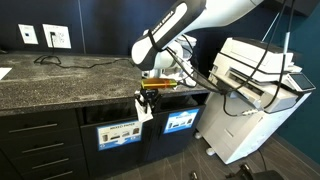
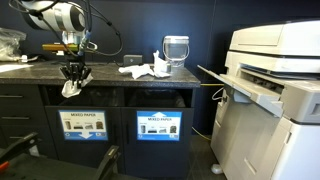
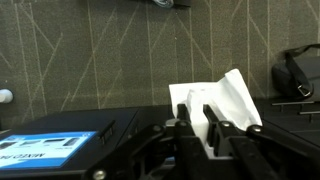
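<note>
A crumpled white paper (image 3: 233,99) sticks out from between the fingers of my gripper, which is shut on it. In exterior view 1 the gripper (image 1: 148,97) points down past the counter's front edge, the paper (image 1: 143,111) dangling below it. Exterior view 2 has the paper (image 2: 74,88) above the left paper bin (image 2: 85,143), whose label reads "MIXED PAPER". Beside that bin stands the right paper bin (image 2: 158,147) with a similar label. Both have dark openings under the counter; their insides are hidden.
More white crumpled paper (image 2: 137,71) lies on the dark speckled counter (image 2: 110,76), near a clear bucket (image 2: 176,50). A large white printer (image 2: 265,90) stands to the right. The carpet (image 3: 100,60) before the bins is mostly free.
</note>
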